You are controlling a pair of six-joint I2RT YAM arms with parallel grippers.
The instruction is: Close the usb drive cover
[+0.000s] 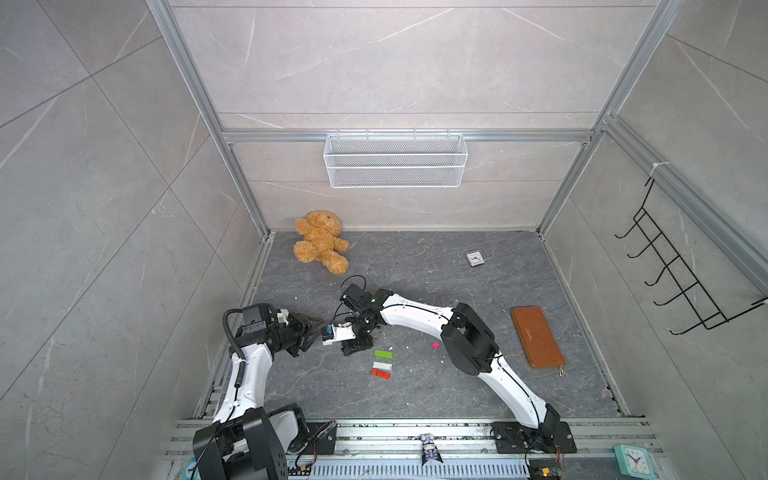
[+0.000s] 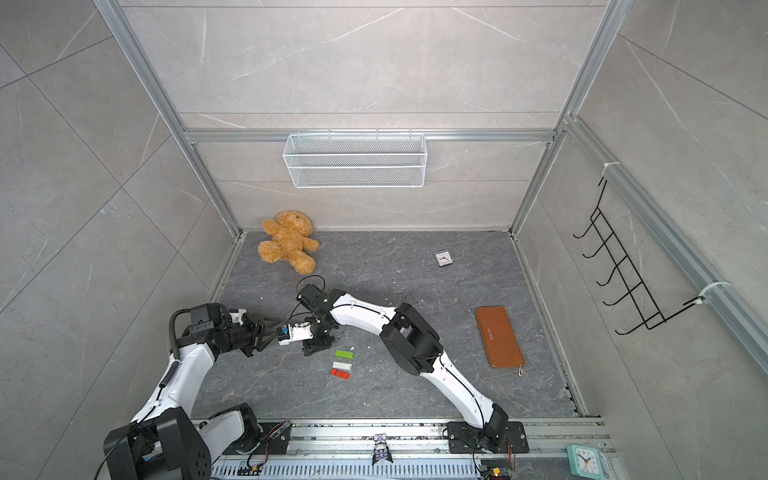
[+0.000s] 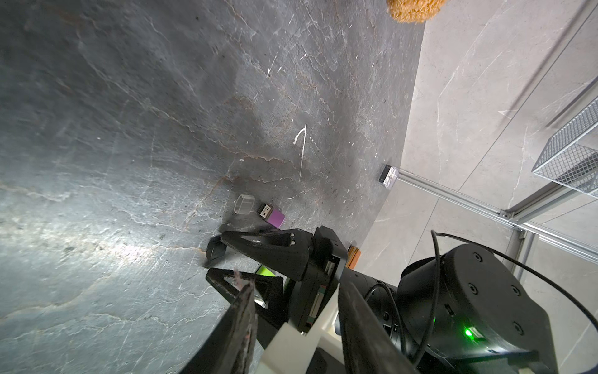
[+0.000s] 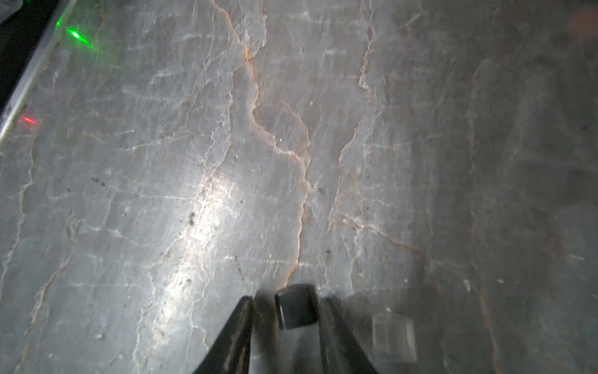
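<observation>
A small black cap [image 4: 296, 306] lies on the table between the fingertips of my right gripper. The fingers stand partly open, with a gap showing on the cap's left side; on its right, contact with the finger is unclear. A clear cap [image 4: 393, 336] rests just right of these fingers. In the left wrist view, a purple USB drive [image 3: 274, 217] with its metal plug bare lies beside the clear cap, close to the right arm's upper finger [image 3: 249, 240]. My left gripper is open and empty, off to the left of the right one.
Green [image 1: 384, 353], white [image 1: 381, 365] and red [image 1: 381, 373] pieces lie in a row just in front of the right gripper. A teddy bear [image 1: 321, 241] sits at the back left, a brown wallet [image 1: 537, 337] at the right. The table's centre back is clear.
</observation>
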